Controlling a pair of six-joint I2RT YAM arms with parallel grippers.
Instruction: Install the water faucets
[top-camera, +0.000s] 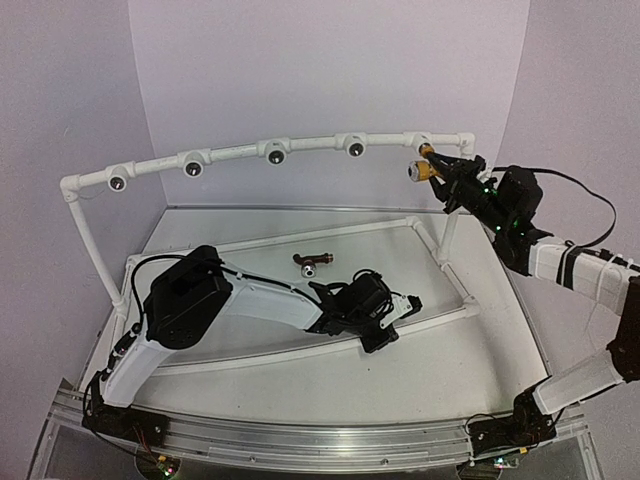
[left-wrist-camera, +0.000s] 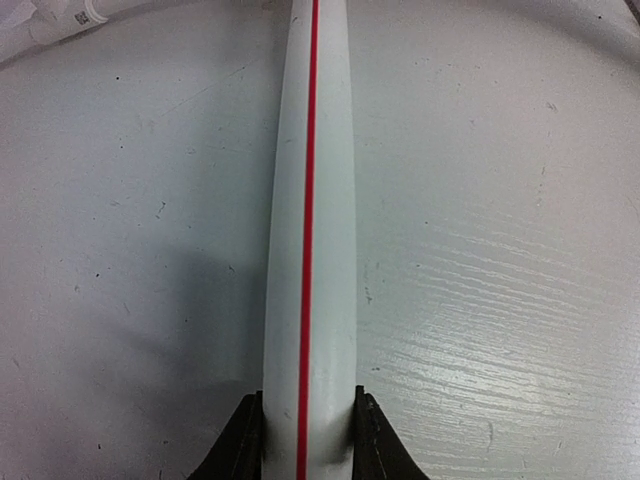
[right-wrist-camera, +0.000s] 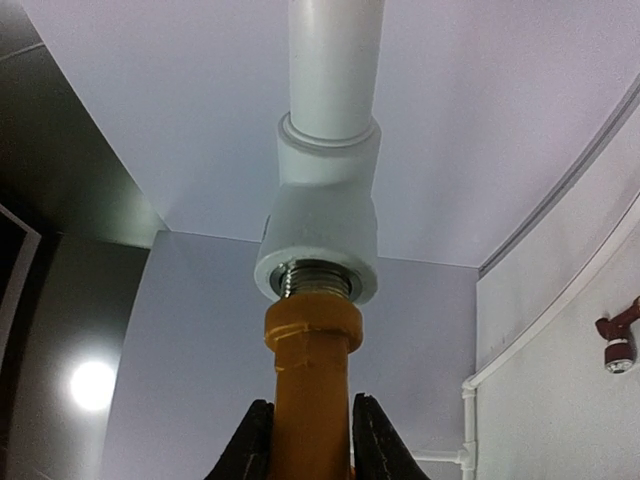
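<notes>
My right gripper (top-camera: 440, 175) is shut on a yellow-orange faucet (right-wrist-camera: 310, 400), one black finger on each side of its body. The faucet's metal thread (right-wrist-camera: 314, 279) is at the mouth of the rightmost white tee (right-wrist-camera: 318, 235), with some thread showing between mouth and collar; how deep it sits I cannot tell. Its silver-tipped outlet (top-camera: 420, 171) points left in the top view. My left gripper is shut on the front white pipe (left-wrist-camera: 330, 250) of the frame, which has a red stripe. A dark red faucet (top-camera: 311, 263) lies on the board behind the left gripper.
Several other tees with dark, empty-looking mouths line the raised top pipe (top-camera: 235, 153) to the left. Frame posts, such as the left one (top-camera: 95, 250), rise at both sides. Bare table (top-camera: 300, 400) lies in front of the frame.
</notes>
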